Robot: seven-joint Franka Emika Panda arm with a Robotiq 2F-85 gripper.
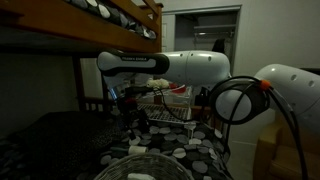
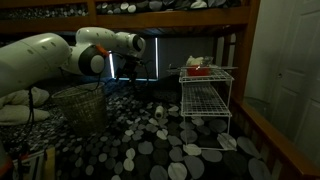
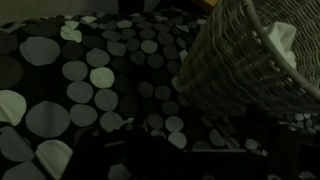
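My gripper is a dark shape at the bottom of the wrist view, its fingers apart and nothing seen between them. A woven basket (image 3: pixel 225 65) stands at the upper right of that view, with a white cloth-like thing (image 3: pixel 284 40) inside. In exterior view 1 the gripper (image 1: pixel 132 112) hangs over the bed beyond the basket (image 1: pixel 112 171). A small pale object (image 2: pixel 160 111) lies on the dotted bedspread, apart from the gripper. Darkness hides the fingertips' detail.
A white wire rack (image 2: pixel 206 102) stands on the bedspread (image 2: pixel 130 153), with a red item (image 2: pixel 198 73) on its top shelf. Wooden bunk rails (image 2: pixel 262 125) run along the right, and an upper bunk (image 1: pixel 75 28) hangs overhead. Open bedspread lies between basket and rack.
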